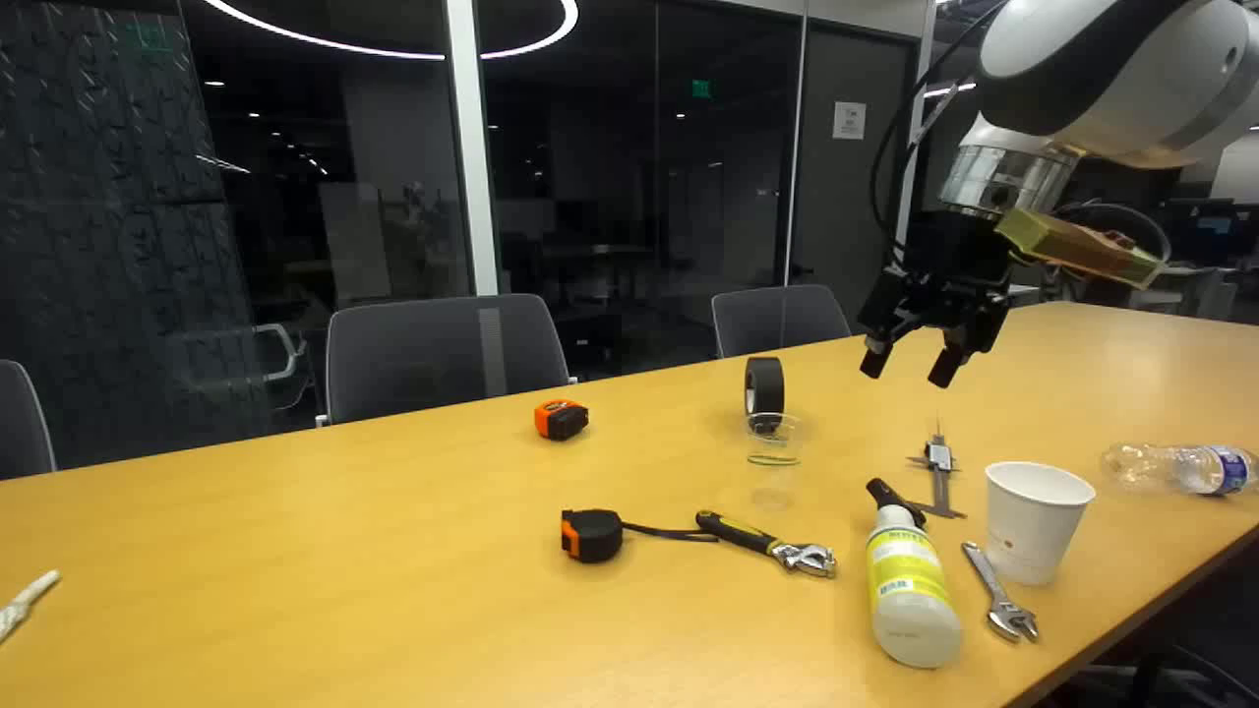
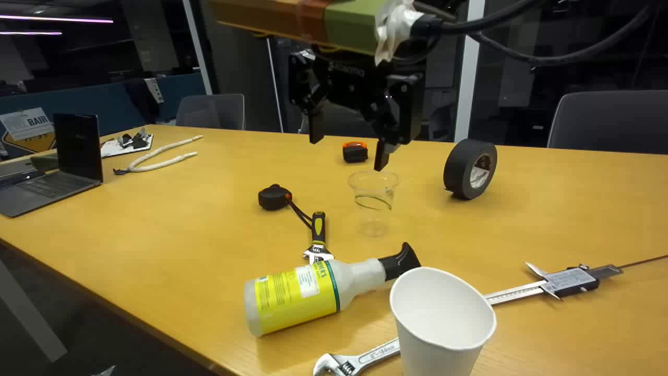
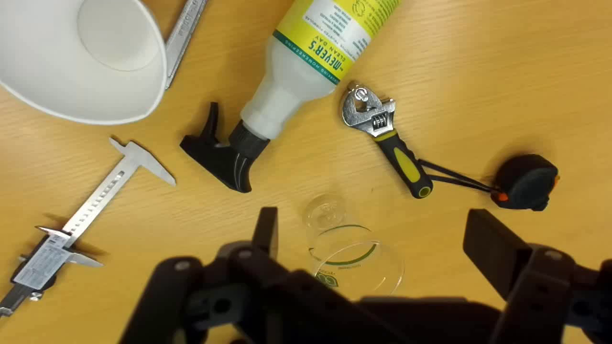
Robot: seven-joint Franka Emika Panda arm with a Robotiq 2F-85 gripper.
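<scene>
My gripper stands open above the table, its fingers wide apart with nothing held. In the wrist view a clear plastic cup (image 3: 344, 252) shows between the fingers but lower down, partly hidden by the gripper's body. The same cup (image 2: 373, 200) is upright on the table in the second exterior view, below the gripper (image 2: 348, 149). A yellow-labelled spray bottle (image 2: 297, 294) lies on its side. Near it are a white paper cup (image 2: 441, 319), standing upright, and an adjustable wrench with a yellow-and-black handle (image 3: 406, 163).
Around these lie a black tape measure (image 3: 525, 181), an orange one (image 1: 561, 419), a caliper (image 3: 86, 206), a metal wrench (image 1: 1000, 596) and a water bottle (image 1: 1180, 467). A black tape roll (image 2: 469, 169) stands on edge. The table's left part (image 1: 295, 543) is mostly clear.
</scene>
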